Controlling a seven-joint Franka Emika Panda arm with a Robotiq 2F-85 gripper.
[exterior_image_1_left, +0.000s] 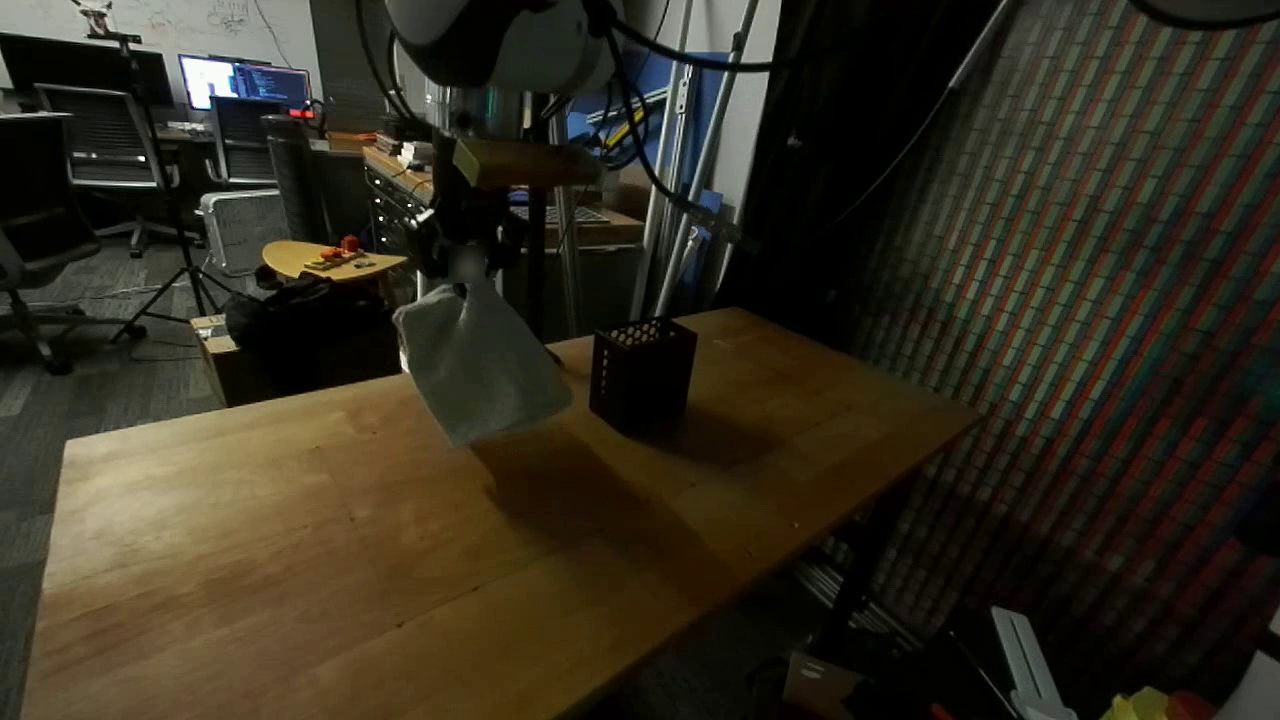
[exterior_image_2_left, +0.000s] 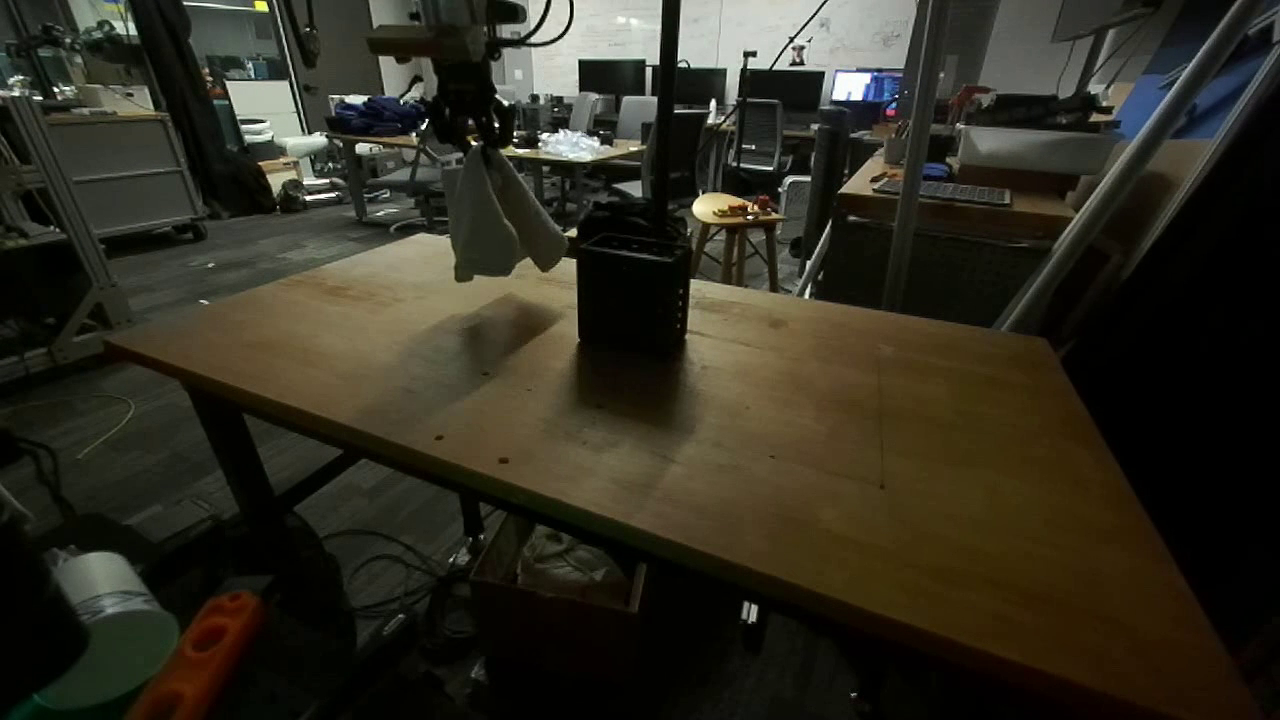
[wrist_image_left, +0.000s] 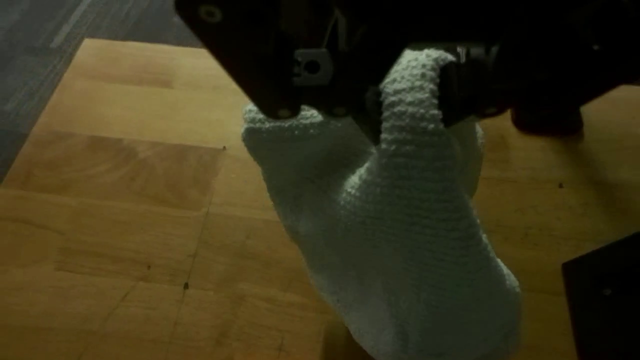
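A pale cloth hangs in folds clear above the wooden table, pinched near its upper part by my gripper. In exterior view 2 the same cloth droops in two lobes below the gripper, left of a black box. The wrist view shows the cloth bunched up between the dark fingers, which are shut on it; the fingertips are partly covered by fabric.
The black perforated box stands upright on the table, to the right of the cloth in exterior view 1. Its open top faces up. Bare wood surrounds it, with the front and left of the table clear.
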